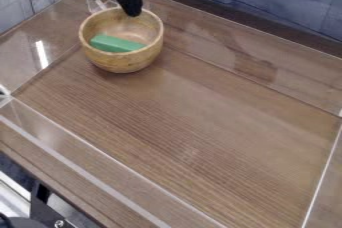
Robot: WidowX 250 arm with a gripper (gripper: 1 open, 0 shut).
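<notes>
My black gripper point(131, 8) is at the top left, over the back rim of a round wooden bowl point(123, 63). Its fingertips are small and dark, and nothing clear shows between them; whether they touch the rim is hard to tell. Inside the bowl lies a light green block point(115, 44).
The bowl stands on a wooden table point(214, 122) with broad free room to the right and in front. A small white object point(100, 2) is partly visible behind the bowl. Cables lie beyond the table's left edge.
</notes>
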